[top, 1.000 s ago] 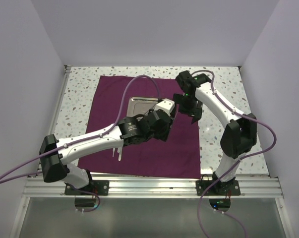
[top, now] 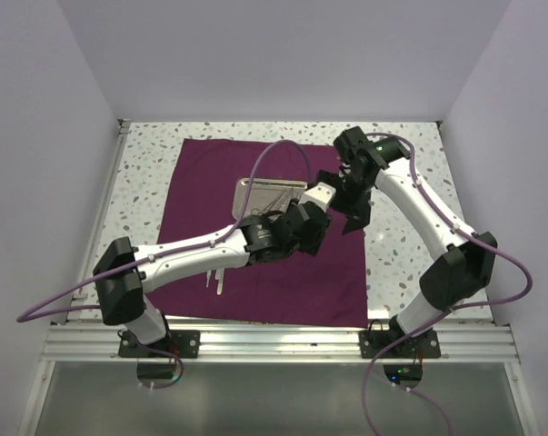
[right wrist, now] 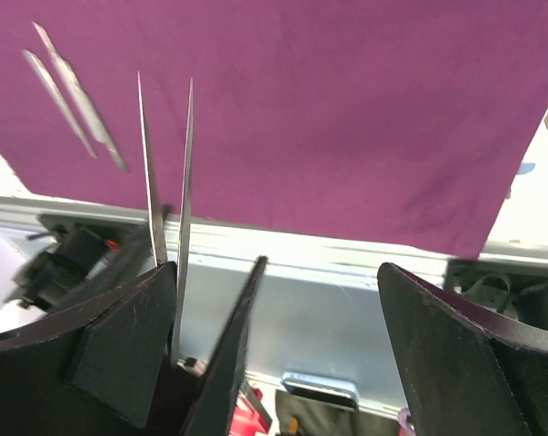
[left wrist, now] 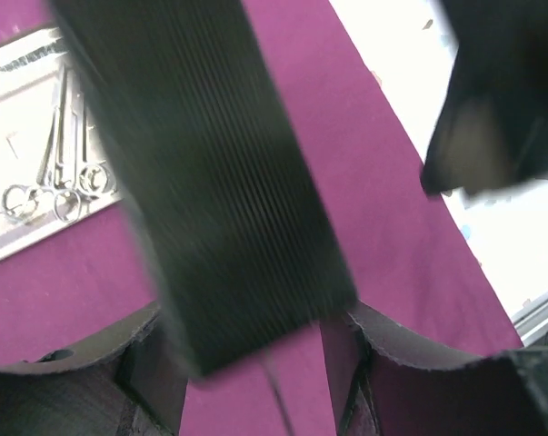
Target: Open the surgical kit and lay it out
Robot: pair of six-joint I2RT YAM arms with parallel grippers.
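The surgical tray (top: 246, 186) with scissor-like instruments (left wrist: 64, 182) sits on the purple cloth (top: 283, 291), partly hidden under my left arm. My left gripper (top: 310, 236) is open over the tray's right side, right beside my right gripper (top: 351, 209); a blurred dark part of the right gripper fills much of the left wrist view. In the right wrist view my right gripper stands open, with two long thin metal blades (right wrist: 184, 182) upright at its left finger; whether they are gripped I cannot tell. Two slim instruments (right wrist: 78, 95) lie on the cloth.
The speckled table (top: 142, 182) shows around the cloth. The cloth's front half is mostly clear. Both arms crowd together over the middle and right of the cloth.
My left arm has shifted right and slightly up in the top view. My right arm has moved a little to the right, its elbow lower toward the front.
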